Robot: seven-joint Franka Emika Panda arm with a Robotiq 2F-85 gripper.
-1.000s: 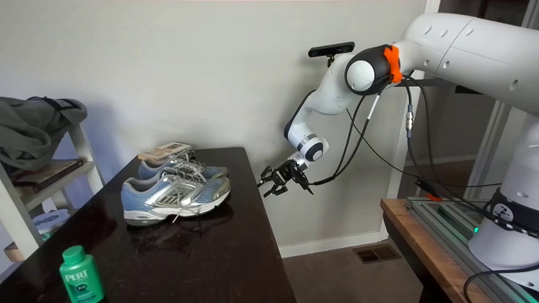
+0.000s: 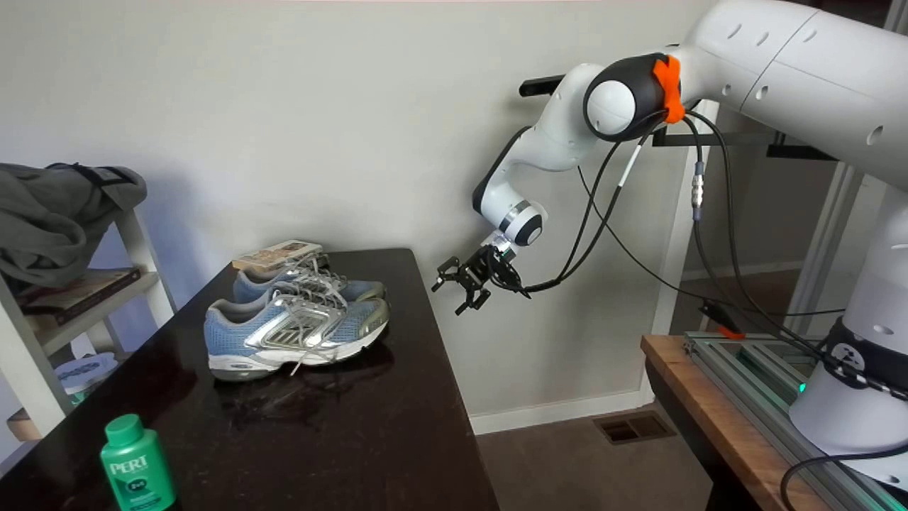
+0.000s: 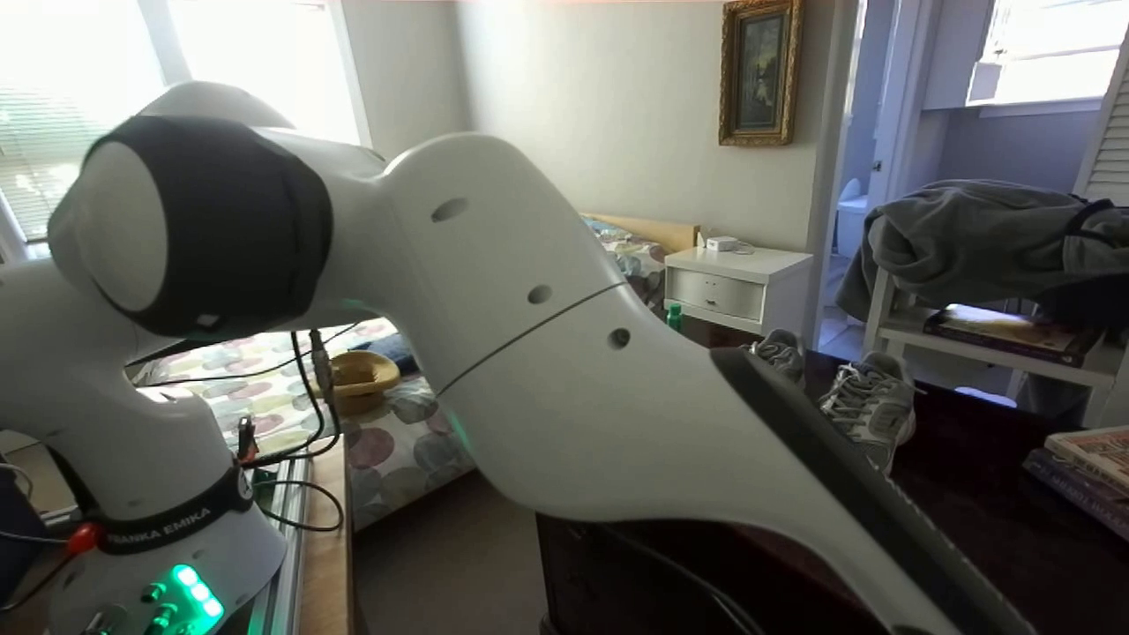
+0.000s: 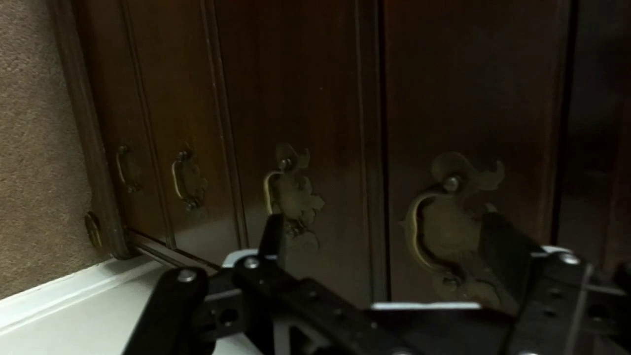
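Note:
Beside the dark dresser's right edge, my gripper [image 2: 445, 295] hangs in the air with its fingers spread and nothing between them. In the wrist view the dresser's brown drawer fronts [image 4: 319, 88] run sideways across the picture, each with a brass pull. The nearest brass handle [image 4: 416, 230] appears between my open fingers, though whether anything touches it I cannot tell. Farther off sits a second brass handle [image 4: 269, 192], partly behind the left fingertip. Exterior view 2 has the gripper out of frame, below the white forearm [image 3: 593, 423].
On the dresser top [image 2: 383, 451] stand blue and silver sneakers [image 2: 298, 328], books [image 2: 277, 255] and a green Pert bottle [image 2: 137, 464]. A white shelf [image 2: 136, 294] with grey cloth [image 2: 59, 221] is at the left. Open floor [image 2: 587, 477] separates the dresser from my base's table [image 2: 681, 366].
My gripper and forearm have risen somewhat, and the gripper tilts more steeply downward. The fingers stay open. Sneakers, bottle and books have not moved.

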